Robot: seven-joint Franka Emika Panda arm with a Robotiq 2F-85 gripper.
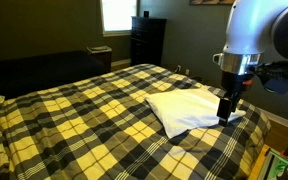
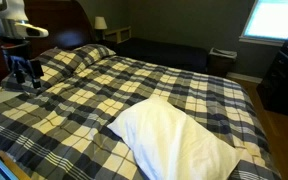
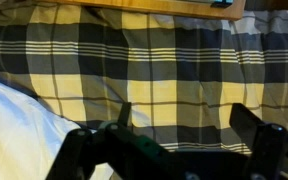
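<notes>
A white pillow (image 2: 169,135) lies flat on a bed with a black, cream and grey plaid cover (image 2: 79,120). In exterior view 1 the pillow (image 1: 184,108) is partly behind the arm, and in the wrist view just a corner of it (image 3: 24,140) shows at the lower left. My gripper points down over bare plaid cloth to one side of the pillow. Its two dark fingers stand wide apart, open, with only the cover visible between them. From exterior view 2, the gripper (image 2: 26,78) hangs above the bed at the left, clear of the pillow.
A wooden edge (image 3: 174,5) crosses the top of the wrist view. Past the bed are a dark dresser (image 1: 148,42) and a lamp (image 2: 101,24). Much of the plaid cover is empty.
</notes>
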